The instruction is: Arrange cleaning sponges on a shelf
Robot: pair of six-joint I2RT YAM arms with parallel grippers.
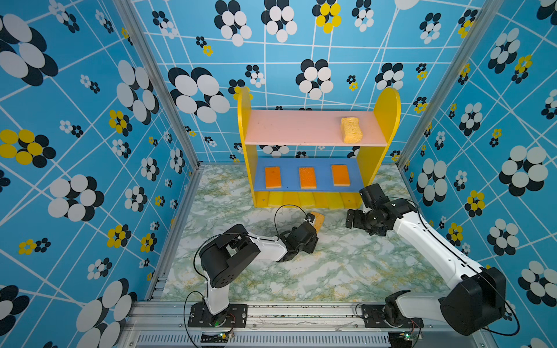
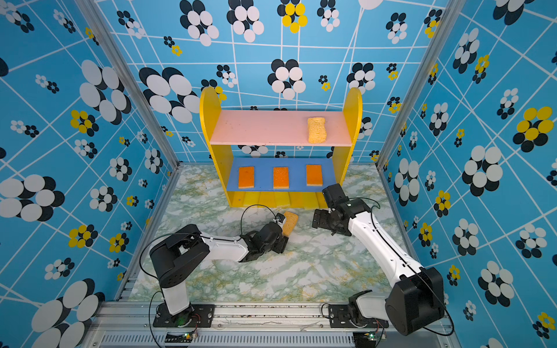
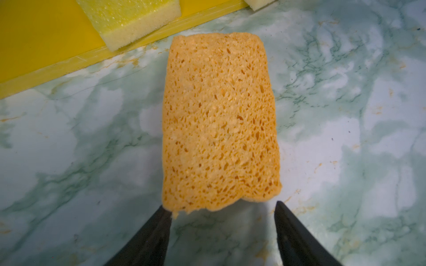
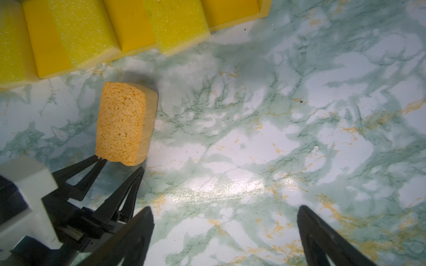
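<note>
An orange sponge [image 3: 219, 119] [image 4: 122, 119] lies on the marble table in front of the shelf [image 1: 307, 126]. My left gripper is just at the sponge's near end, its fingers apart with nothing between them. Three orange-topped sponges [image 1: 272, 177] [image 1: 307, 177] [image 1: 340, 174] lie in a row on the blue middle shelf, and a yellow sponge [image 1: 351, 130] sits at the right of the pink top shelf. Yellow sponges [image 4: 175, 26] lie on the bottom level. My right gripper [image 2: 322, 219] hangs open and empty over the table, right of the loose sponge.
The left part and middle of the pink shelf are bare. The table [image 4: 266, 155] is clear to the right of the loose sponge and along the front. The shelf's yellow side panels [image 1: 385, 110] rise at both ends.
</note>
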